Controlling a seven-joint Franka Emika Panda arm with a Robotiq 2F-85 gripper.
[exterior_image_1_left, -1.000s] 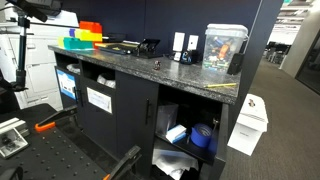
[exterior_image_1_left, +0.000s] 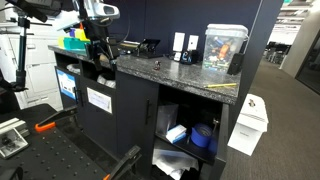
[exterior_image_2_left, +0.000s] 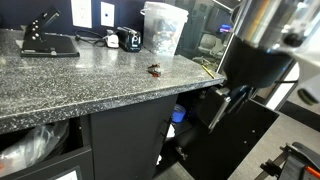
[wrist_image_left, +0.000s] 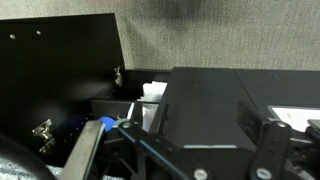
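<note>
In exterior view 1 my gripper (exterior_image_1_left: 103, 56) hangs at the upper left, in front of the counter near the coloured bins. The wrist view looks down past the open gripper, its dark fingers spread and nothing held between them. Black cabinet fronts (wrist_image_left: 205, 98) lie below it. One cabinet door (wrist_image_left: 55, 75) stands open at the left, with a blue item (wrist_image_left: 106, 123) and white material (wrist_image_left: 151, 91) showing in the gap beside it. From exterior view 2, the gripper (exterior_image_2_left: 219, 108) looms at the right, partly covering the counter's end.
On the grey speckled countertop (exterior_image_1_left: 170, 72) stand a lidded clear tub (exterior_image_1_left: 225, 48), a small dark object (exterior_image_1_left: 157, 65) and a yellow stick (exterior_image_1_left: 220, 85). A blue roll (exterior_image_1_left: 202, 134) sits inside the open cabinet. Carpet lies clear in front.
The arm has come into exterior view 1 from the upper left and lowered. It now blocks part of the coloured bins and black stand. The cabinet and counter items look unmoved.
</note>
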